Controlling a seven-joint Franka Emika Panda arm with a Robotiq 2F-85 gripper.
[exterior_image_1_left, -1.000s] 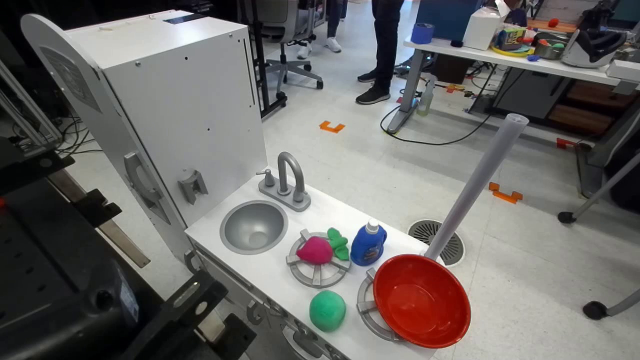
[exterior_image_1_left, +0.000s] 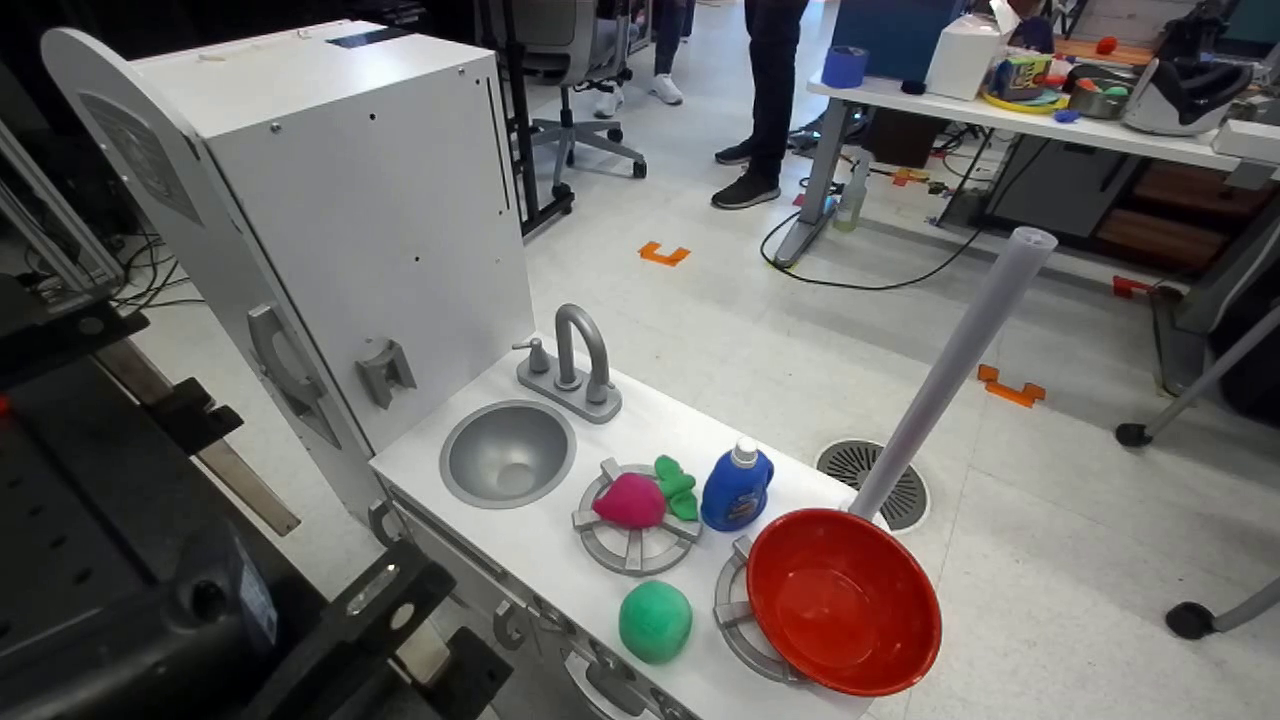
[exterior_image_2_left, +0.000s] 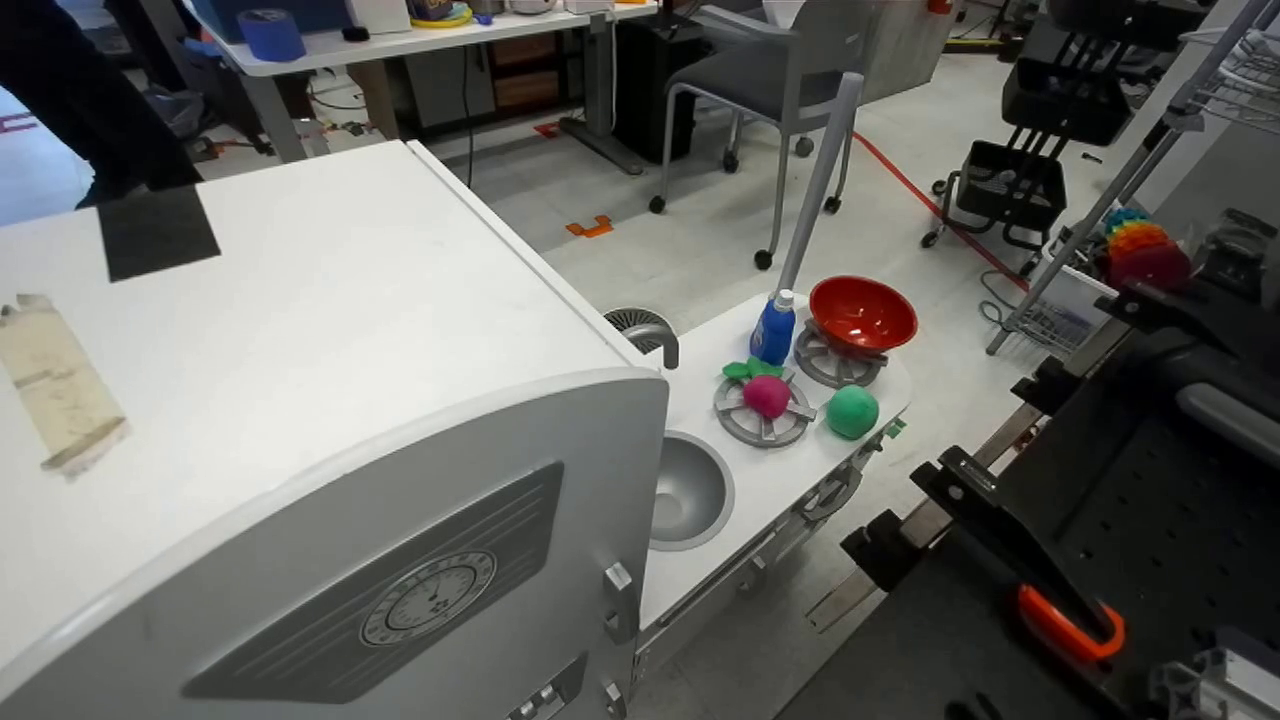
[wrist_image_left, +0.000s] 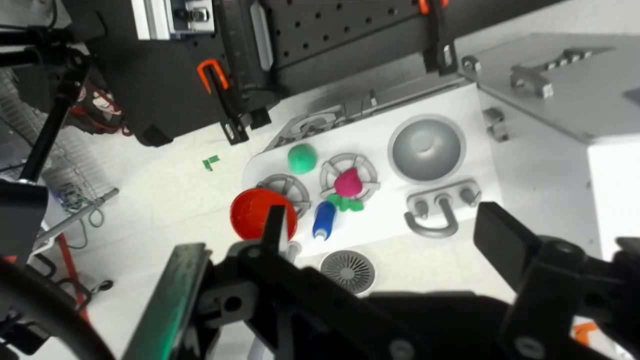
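My gripper stands open high above the toy kitchen counter in the wrist view, its dark fingers wide apart and nothing between them. Neither exterior view shows it. A red bowl (exterior_image_1_left: 842, 602) rests tilted on the front burner. On the other burner lies a pink beet toy (exterior_image_1_left: 631, 500) with green leaves (exterior_image_1_left: 675, 490). The blue bottle (exterior_image_1_left: 735, 488) is upright beside those leaves. A green ball (exterior_image_1_left: 655, 622) sits on the white counter (exterior_image_1_left: 504, 558), near its edge. The grey sink basin (exterior_image_1_left: 509, 455) looks empty.
A grey faucet (exterior_image_1_left: 584, 364) rises behind the sink. The tall white cabinet (exterior_image_1_left: 384, 228) walls off the sink end. Behind the bowl stands a slanted grey pole (exterior_image_1_left: 954, 372). A black table (wrist_image_left: 348, 45) runs alongside the counter's front.
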